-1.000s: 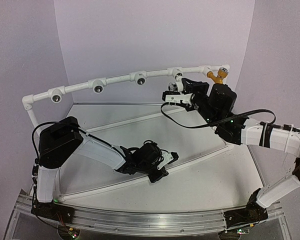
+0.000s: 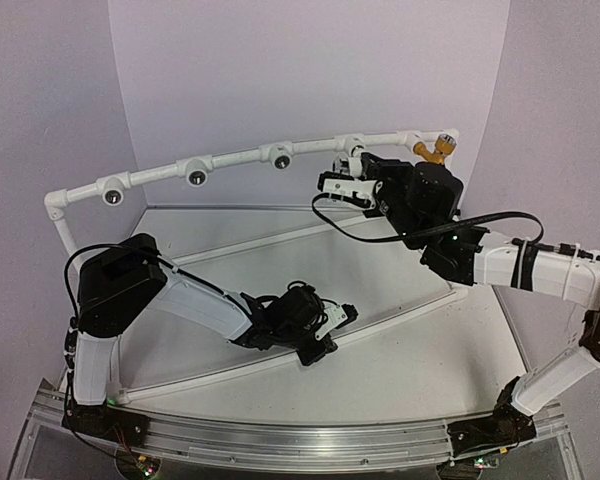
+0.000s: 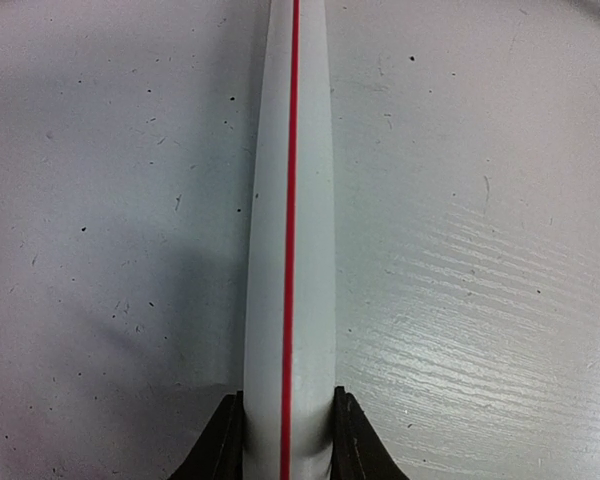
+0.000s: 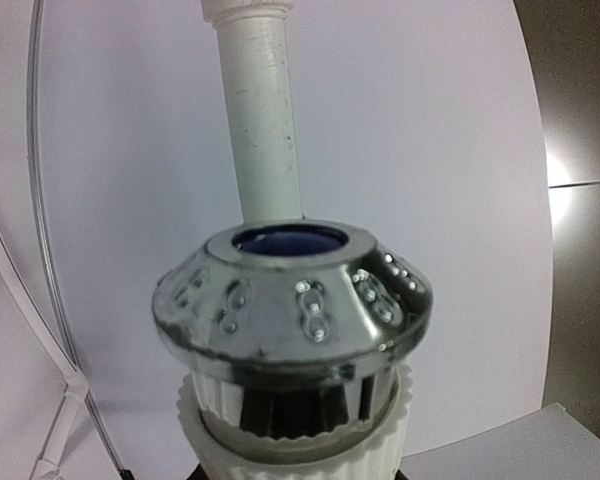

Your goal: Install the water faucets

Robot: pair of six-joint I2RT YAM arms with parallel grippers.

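Note:
My left gripper is shut on the lower white pipe, which has a red stripe along it and lies over the pale board. High on the right, my right gripper is at the upper rail's fourth tee. In the right wrist view a white faucet with a chrome end fills the lower middle, gripped by fingertips that are barely visible at the bottom edge. An orange faucet sits on the rail's right end.
The upper rail carries three other tees with dark openings to the left. The board is clear in front of the lower pipe. Walls stand behind and at both sides.
My right gripper and arm have shifted slightly left and up around the fourth tee, with the white faucet. The left arm looks unchanged.

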